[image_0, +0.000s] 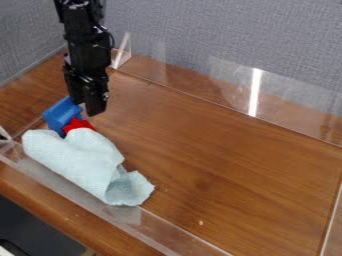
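Observation:
My black gripper (88, 98) hangs open at the left, just above and slightly behind a blue block (60, 112). A red object (78, 126) lies against the block, partly hidden by a pale, crumpled cloth (87, 166) in front of it. I see nothing held between the fingers.
The wooden surface (227, 170) is clear across the middle and right. Clear plastic edges and grey walls bound it at the back, left and front.

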